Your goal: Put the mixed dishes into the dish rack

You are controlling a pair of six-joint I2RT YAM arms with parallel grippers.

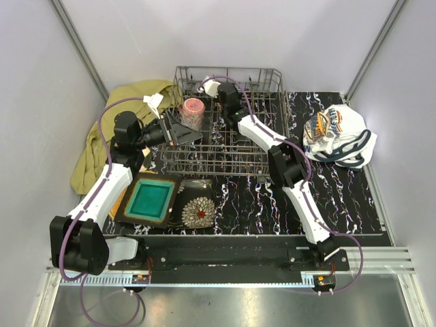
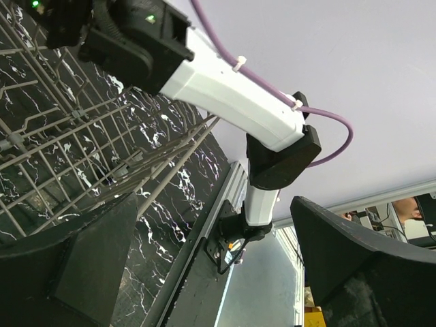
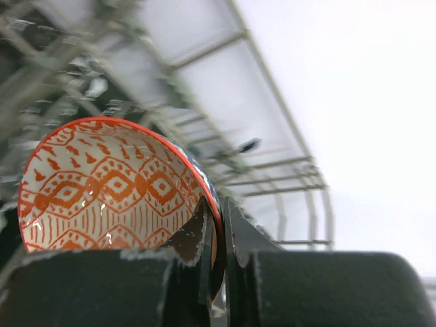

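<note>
A bowl with orange and white patterning (image 3: 109,187) fills the lower left of the right wrist view; my right gripper is shut on its rim. From the top, the right gripper's body hides the bowl over the back middle of the dish rack (image 1: 214,170). Inside the rack's left side stands a pink patterned cup (image 1: 193,114). My left gripper (image 1: 185,135) is open and empty beside that cup, its fingers (image 2: 88,262) spread wide in the left wrist view. In front of the rack lie a square green plate (image 1: 150,200) and a dark flowered dish (image 1: 198,212).
A crumpled olive cloth (image 1: 95,153) spreads along the left, partly behind my left arm. White striped fabric (image 1: 340,136) lies right of the rack. Dark marbled table (image 1: 252,214) is bare in front of the rack at centre and right.
</note>
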